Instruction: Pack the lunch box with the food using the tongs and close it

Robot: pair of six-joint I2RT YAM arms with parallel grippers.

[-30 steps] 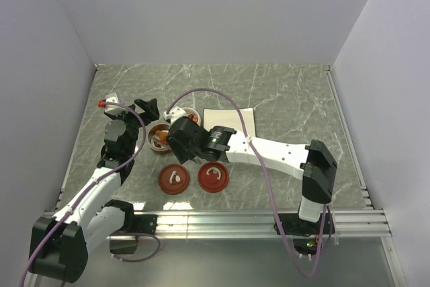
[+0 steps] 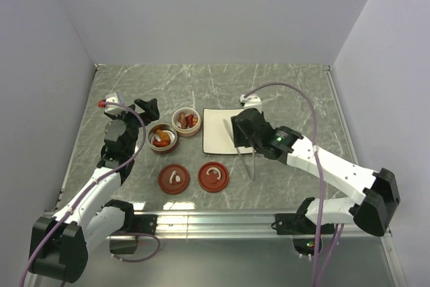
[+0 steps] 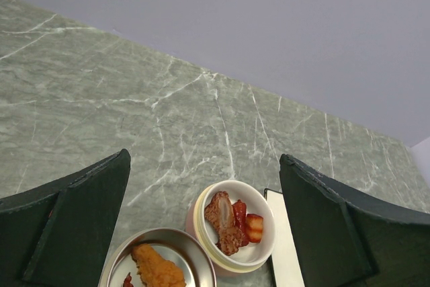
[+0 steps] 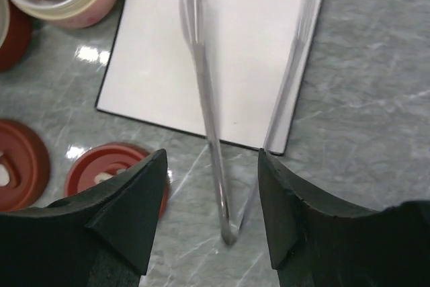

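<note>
A pair of slim silver tongs (image 4: 208, 105), spread in a V with blurred edges, shows over the white board in the right wrist view. Its joined end lies toward me, and one arm runs close by a right finger (image 4: 279, 196). My right gripper is open, its fingers well apart around the tongs' line; whether they touch is unclear. My left gripper hangs open and empty. A cream-rimmed pink bowl (image 3: 199, 216) contains pieces of meat (image 3: 222, 213). Beside it, the brown metal-lined bowl (image 3: 203, 260) holds orange-brown food (image 3: 158, 270).
Two reddish-brown lids with pale handles, the left lid (image 2: 164, 184) and right lid (image 2: 203, 181), lie in front of the bowls. Behind the right arm is the white board (image 2: 213, 142). Marble tabletop is bare at the back and right.
My right arm has swung rightward from above the bowls to the white board, uncovering both bowls. The tongs now show spread over the board. The left arm stays still.
</note>
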